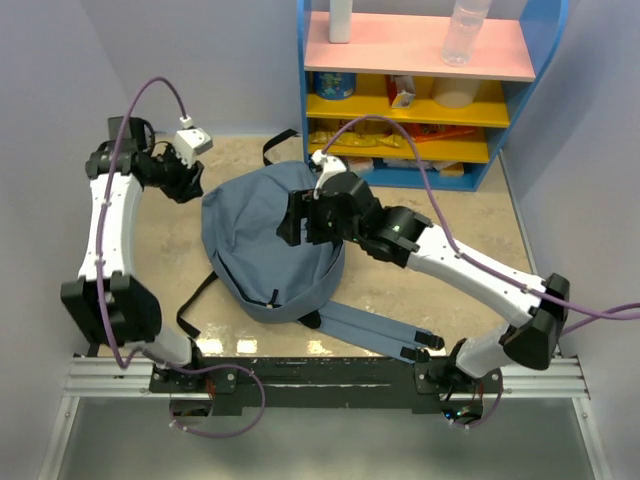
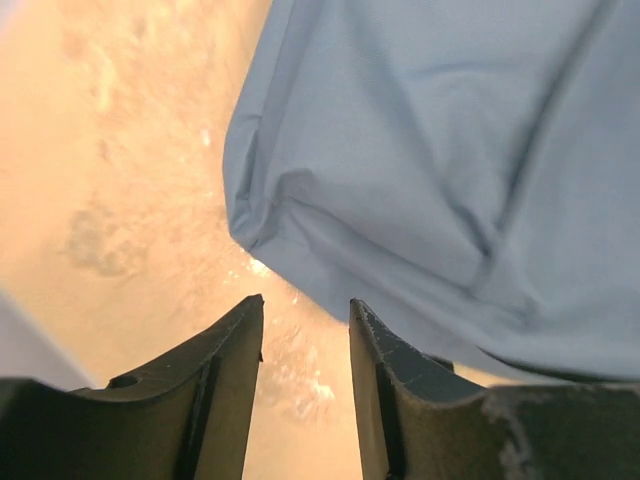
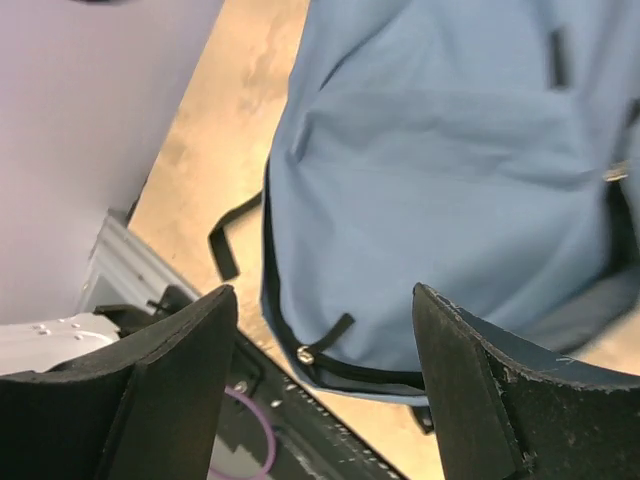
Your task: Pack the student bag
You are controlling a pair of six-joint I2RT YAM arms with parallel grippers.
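Note:
A blue-grey bag [image 1: 265, 240] lies slack on the table, its black-edged zip opening along the near side. In the top view my left gripper [image 1: 188, 195] stands off the bag's left edge. The left wrist view shows its two fingers apart, bare gap between them, with the bag [image 2: 380, 170] beyond the fingertips. My right gripper [image 1: 297, 225] hangs over the right part of the bag. Seen from the right wrist, it is wide open and empty, with the bag [image 3: 400, 240] and a zip pull [image 3: 308, 354] below.
A blue shelf unit with yellow boards [image 1: 470, 110] stands at the back right, holding a bottle [image 1: 464, 35], a blue tin [image 1: 334, 84] and packets. Bag straps [image 1: 370, 328] stretch to the front right. Bare table [image 1: 470, 220] lies on the right.

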